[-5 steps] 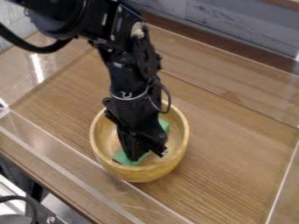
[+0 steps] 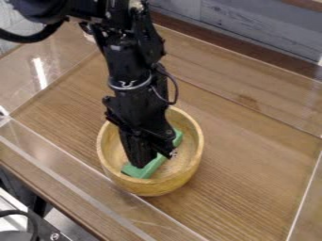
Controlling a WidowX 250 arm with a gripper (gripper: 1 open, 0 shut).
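My black gripper (image 2: 149,149) reaches down from the top of the view into a yellow bowl (image 2: 189,169) near the front of the wooden table. A green flat object (image 2: 141,170) lies in the bowl, partly hidden under the gripper. The fingertips are low over it; I see nothing clearly held between them, and their opening is hard to make out.
The wooden table (image 2: 251,132) is clear to the right and at the left. A grey wall stands at the back. The table's front edge runs along the lower left, with cables beside it.
The gripper has risen slightly and shifted a little, and more of the green object shows beneath it.
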